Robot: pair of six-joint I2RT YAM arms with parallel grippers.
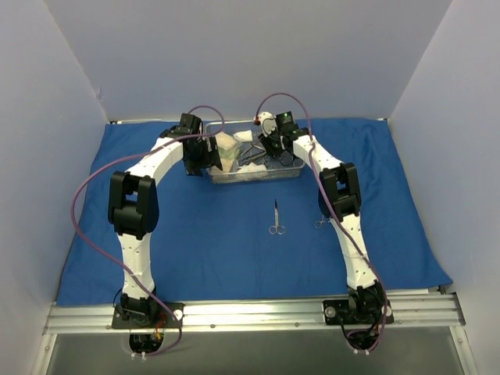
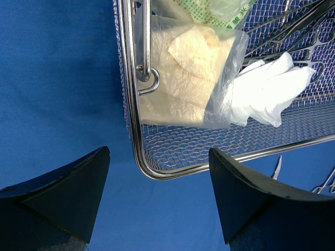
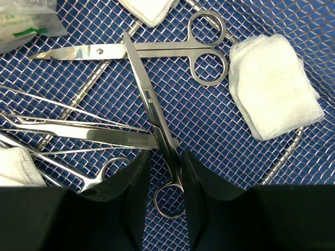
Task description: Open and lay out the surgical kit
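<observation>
The wire mesh basket (image 1: pixel 254 177) holds packets, gauze and instruments. My right gripper is shut on long steel scissors (image 3: pixel 149 97) inside it. Beneath lie tweezers (image 3: pixel 104 133) and other instruments; a second pair of scissors (image 3: pixel 104 51) lies crosswise above. Gauze pads (image 3: pixel 275 86) are to the right in my right wrist view, more gauze (image 2: pixel 264 89) beside a bag of cream material (image 2: pixel 186 73). My left gripper stands open over the basket's left end, nothing between its fingers.
On the blue cloth (image 1: pixel 203 250) in front of the basket lie scissors (image 1: pixel 276 223) and another instrument (image 1: pixel 319 223), partly hidden by the right arm. The cloth's middle front is mostly clear; grey walls enclose back and sides.
</observation>
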